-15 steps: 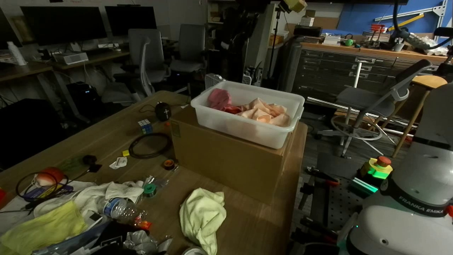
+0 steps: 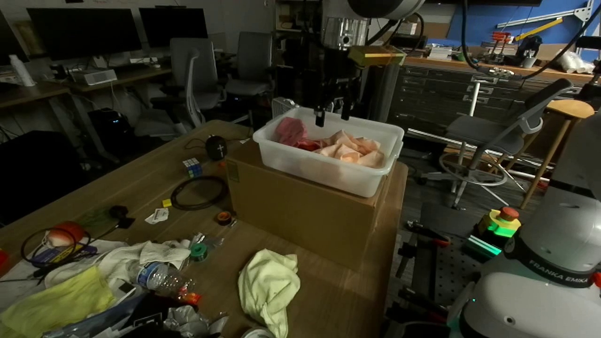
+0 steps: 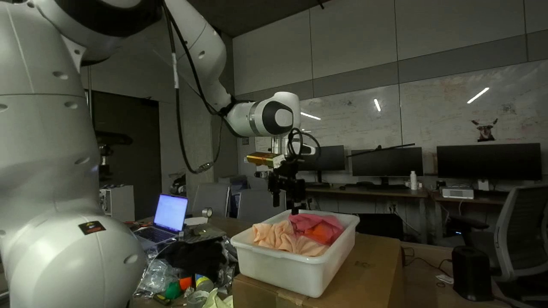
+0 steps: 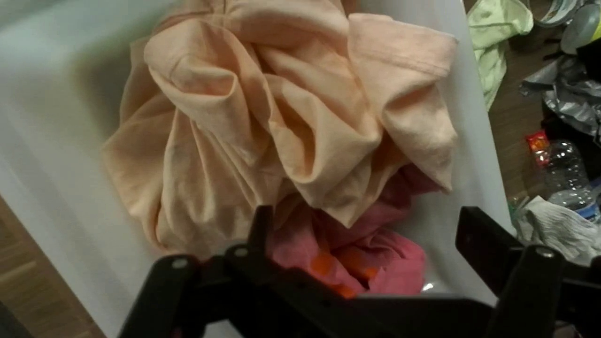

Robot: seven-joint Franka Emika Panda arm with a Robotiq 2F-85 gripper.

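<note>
A white plastic tub [image 2: 332,175] holds a crumpled peach cloth [image 4: 304,118] and a pink cloth [image 4: 405,262] with orange patches. In the wrist view the peach cloth fills the upper middle of the tub, partly lying over the pink one. My gripper [image 2: 333,115] hangs above the tub with its fingers spread wide; it is open and holds nothing. In the wrist view the pink cloth shows between the two black fingers, its lower part hidden behind the gripper body. Away from the tub, a pale green cloth [image 2: 269,290] lies bunched on the table.
The tub stands on a cardboard box [image 2: 298,219] on the wooden table. Clutter, with a plastic bottle [image 2: 163,279] and a yellow cloth [image 2: 62,298], covers the table's near left. A black cable coil [image 2: 198,192] and a puzzle cube [image 2: 192,167] lie beside the box.
My gripper has come down from high above the tub to just over it. The cloths and the tub look unmoved.
</note>
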